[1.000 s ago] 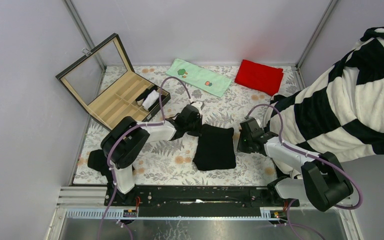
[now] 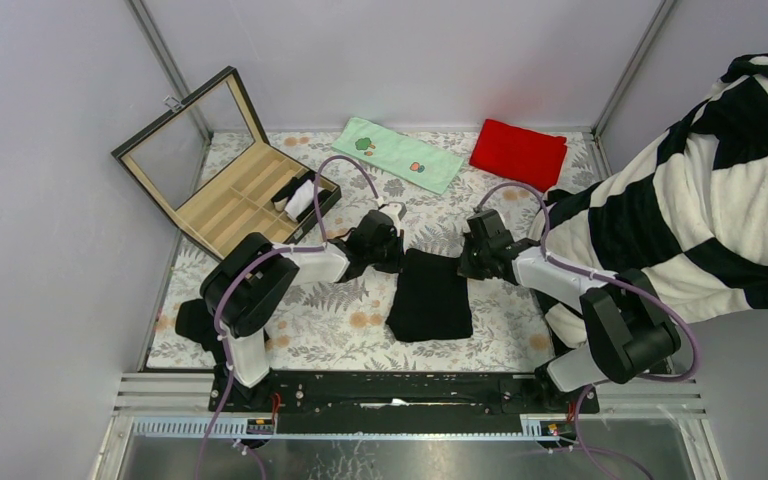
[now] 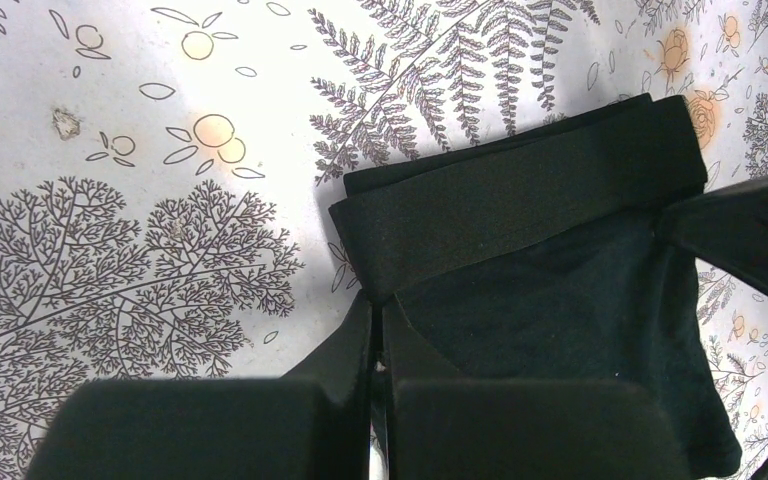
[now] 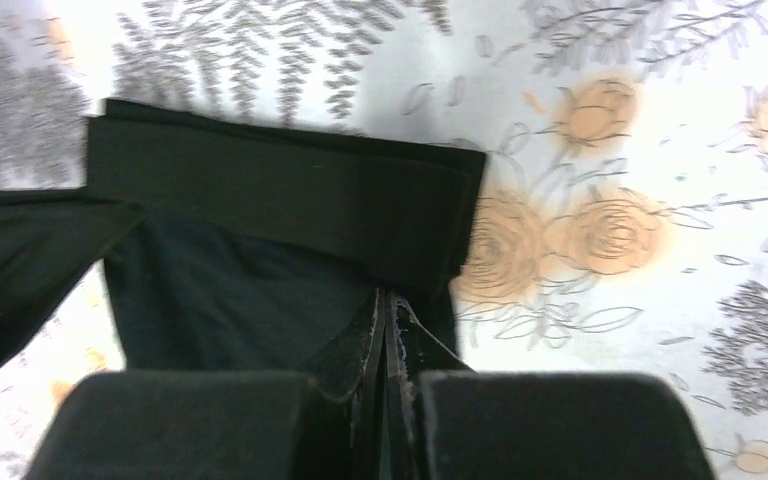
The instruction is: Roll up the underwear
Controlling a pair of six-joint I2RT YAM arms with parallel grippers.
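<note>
Black underwear (image 2: 430, 300) lies flat on the patterned table, folded into a rough rectangle with a narrow band turned over along its far edge (image 3: 530, 190). At its upper left corner my left gripper (image 2: 400, 262) is shut; in the left wrist view its fingertips touch the edge just under the folded band, and no cloth shows between them. My right gripper is shut too, its tips over the cloth near the right side, close below the band. Whether any fabric is pinched there is hard to see, black on black.
An open wooden box (image 2: 230, 205) with dark and white items stands at the left. Behind lie a green cloth (image 2: 400, 152) and a red cloth (image 2: 518, 155). A checkered blanket (image 2: 700, 200) fills the right side; a black cloth (image 2: 196, 322) sits by the left arm.
My right gripper has moved left from beside the underwear onto its upper right corner. The left gripper has barely moved, and the underwear lies in the same place.
</note>
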